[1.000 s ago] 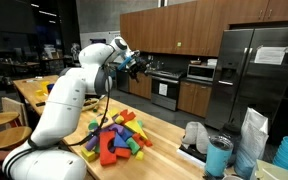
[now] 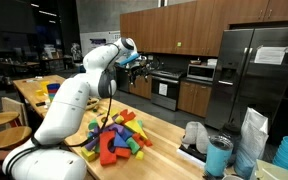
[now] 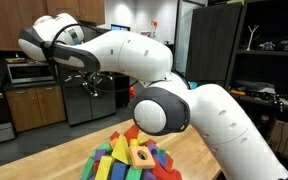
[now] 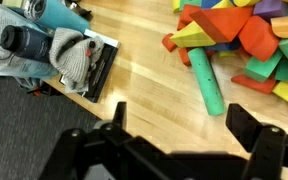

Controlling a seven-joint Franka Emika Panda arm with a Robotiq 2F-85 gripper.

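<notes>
High over the table, my gripper stands open, its two dark fingers wide apart with bare wood between them. Exterior view 1 has the same gripper at the end of the raised arm, clear of everything on the table. A long green block lies by itself beside the pile, up and to the right between the fingers in the wrist view. Colored blocks are heaped at the upper right there. In exterior view 2 the arm hides some of the pile.
A grey cloth rests on a dark tray at the table's edge, beside a dark bottle. Blue containers and a bag stand at the right in exterior view 1. Bare tabletop lies between them and the blocks.
The gripper end of the arm has shifted and turned slightly in exterior view 1. The blocks and the tabletop items look unmoved.
</notes>
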